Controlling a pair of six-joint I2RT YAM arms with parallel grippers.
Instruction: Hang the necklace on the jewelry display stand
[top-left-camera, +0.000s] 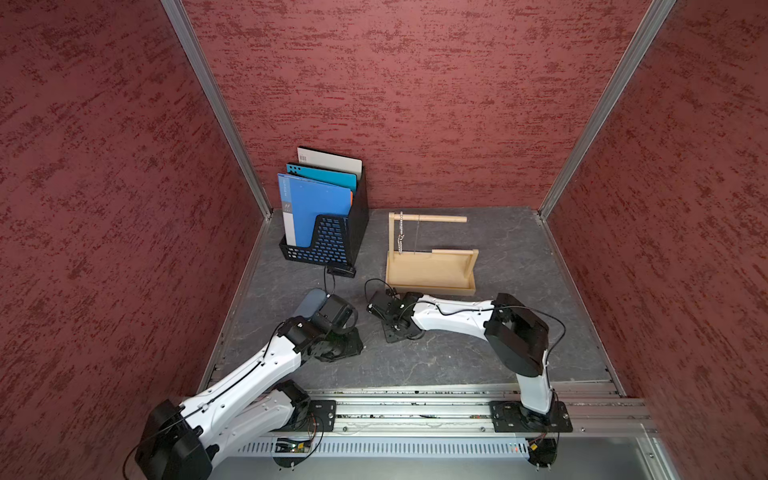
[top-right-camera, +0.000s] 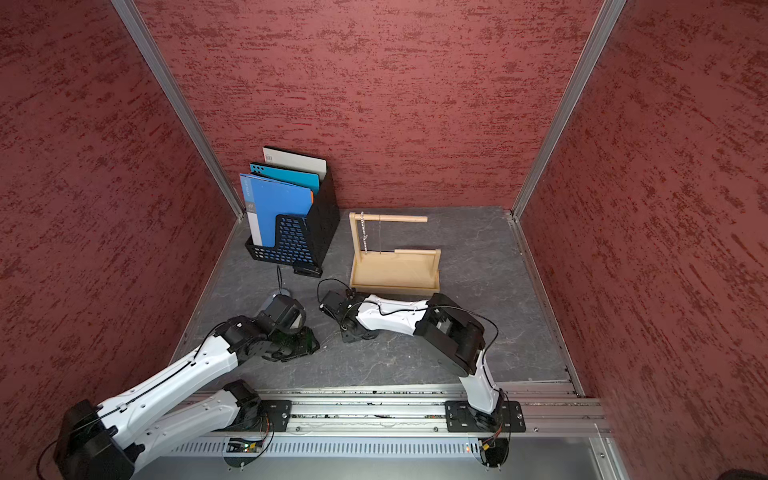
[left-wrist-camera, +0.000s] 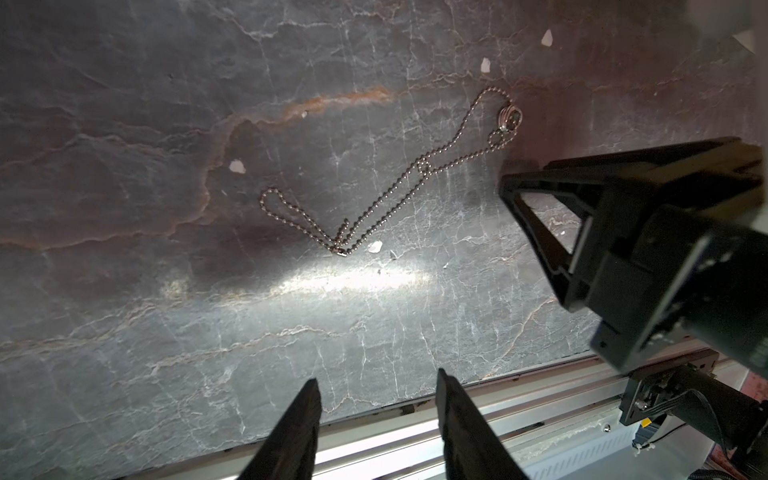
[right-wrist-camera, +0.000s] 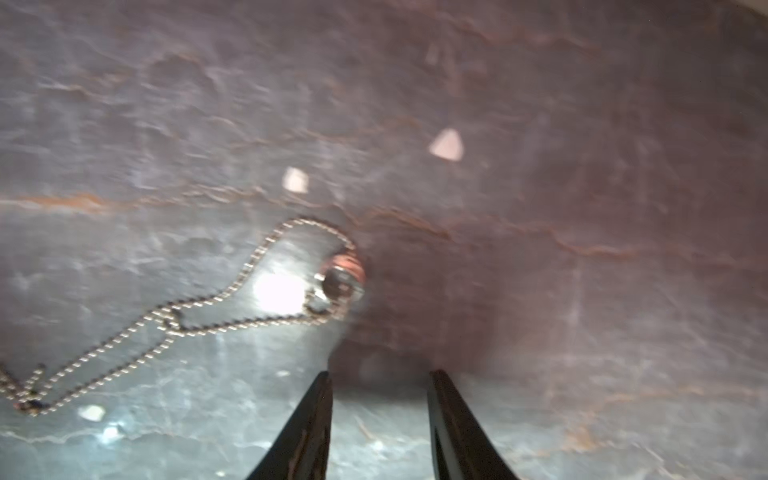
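Note:
A silver bead-chain necklace (left-wrist-camera: 384, 209) with a ring-like pendant (right-wrist-camera: 340, 284) lies on the grey table, seen in both wrist views. In the left wrist view my right gripper looms to the right of it, close to the pendant end. My left gripper is open, empty, below the chain in its own view. My right gripper is open and empty just short of the pendant. The wooden display stand (top-left-camera: 428, 272) stands at the back centre-right, with a chain (top-left-camera: 401, 233) hanging from its top bar.
A black file holder (top-left-camera: 336, 244) with folders (top-left-camera: 316, 200) stands at the back left. Red walls (top-left-camera: 640, 240) enclose the table on the sides and back. The table right of the stand is clear.

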